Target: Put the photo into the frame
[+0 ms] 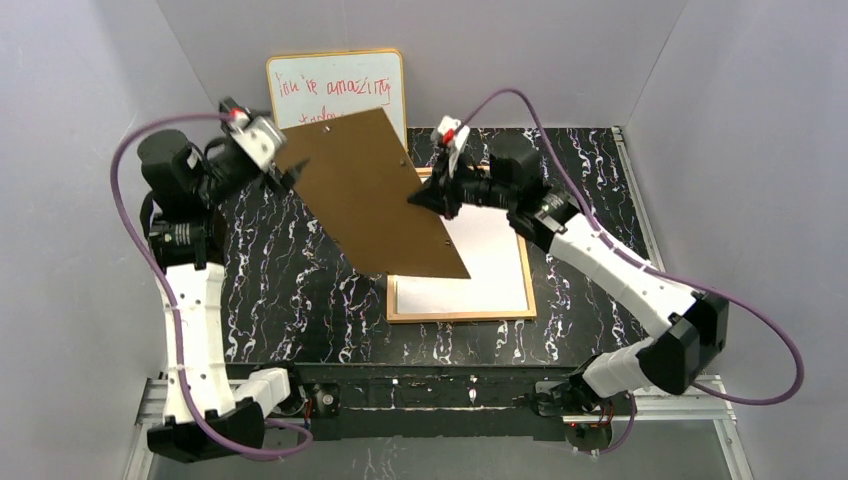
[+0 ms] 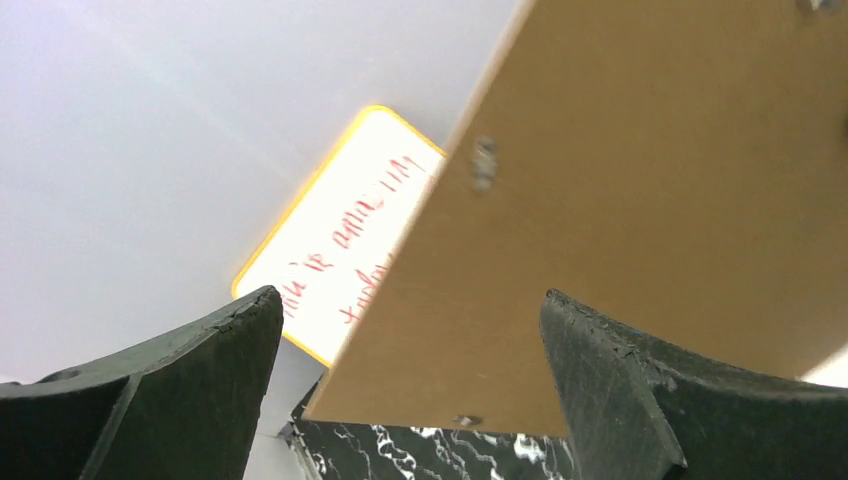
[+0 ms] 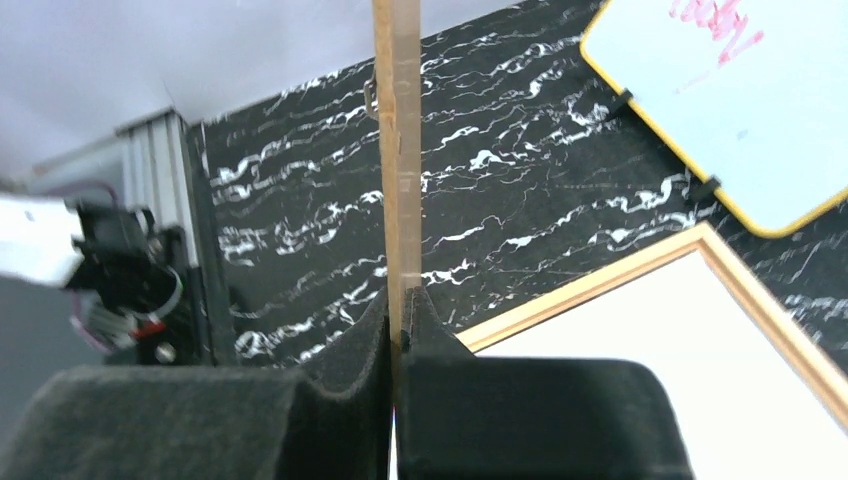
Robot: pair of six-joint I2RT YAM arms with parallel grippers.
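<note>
A brown backing board [image 1: 365, 195] with small metal clips hangs tilted in the air, its broad face toward the top camera. My right gripper [image 1: 432, 200] is shut on its right edge; the right wrist view shows the board [image 3: 402, 180] edge-on between the dark fingers. My left gripper is open near the board's far left corner, with the board behind the gap between its fingers. Below lies the wooden frame [image 1: 460, 317], its inside white and partly covered by the board. I cannot make out a separate photo.
A whiteboard [image 1: 335, 75] with red writing stands against the back wall, partly behind the raised board. Black marbled table surface [image 1: 300, 320] is clear to the left of the frame and in front of it.
</note>
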